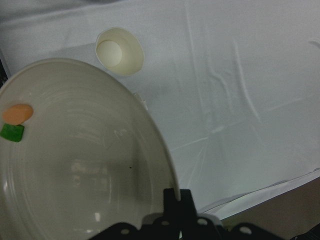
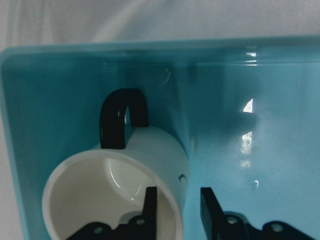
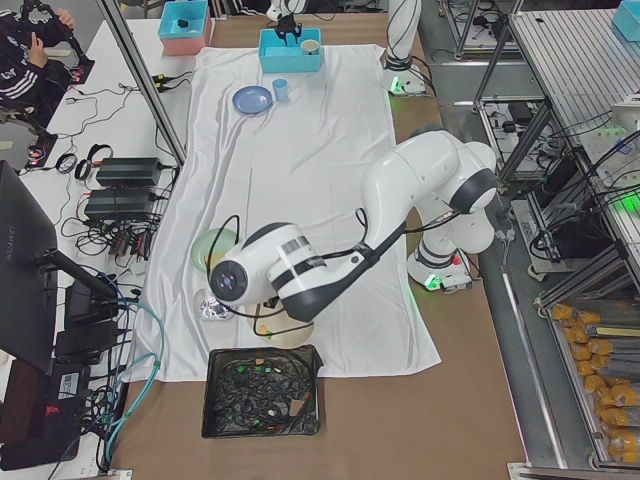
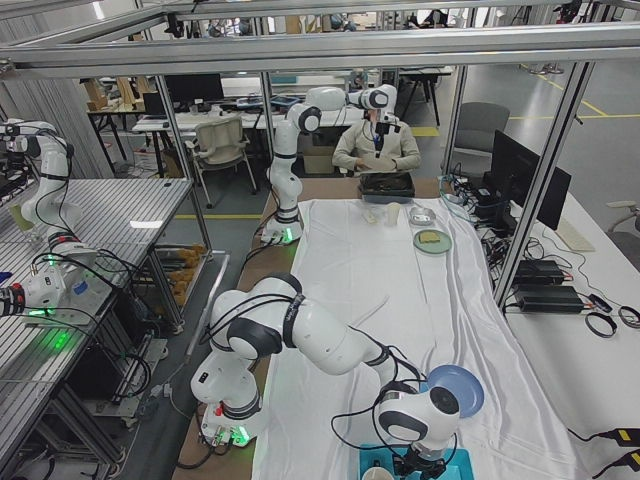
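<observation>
My left gripper is shut on the rim of a beige plate [image 1: 85, 160], which is lifted and carries an orange piece [image 1: 17, 114] and a green piece [image 1: 12, 132]. Below it on the cloth stands a pale cup [image 1: 122, 57]. My right gripper is open inside the blue bin [image 2: 260, 165], one finger inside the mouth of a white mug [image 2: 80, 195] with a black handle [image 2: 112, 120], the other outside it.
A black-lined tray [image 3: 260, 410] lies at the cloth's near edge. A foil container [image 3: 212, 308] and green plate [image 4: 432, 246] are nearby. A blue plate [image 3: 252, 99] and blue cup [image 3: 281, 89] sit near the bin.
</observation>
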